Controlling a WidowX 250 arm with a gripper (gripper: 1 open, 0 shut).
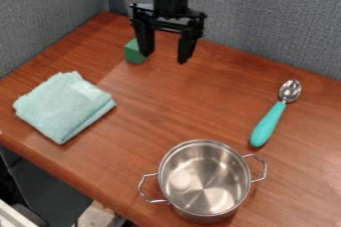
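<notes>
The black gripper [167,42] hangs over the back of the wooden table with its two fingers apart and nothing seen between them. Its left finger stands just beside a small green block [135,54], partly in front of it. A folded pale cloth [60,108] lies at the left, a steel pot [204,179] with two handles sits at the front right, and a spoon with a teal handle [268,121] lies on the right.
Grey padded walls [273,22] border the back and left. The middle of the table [167,107] is bare. The near left table edge drops to a dark floor.
</notes>
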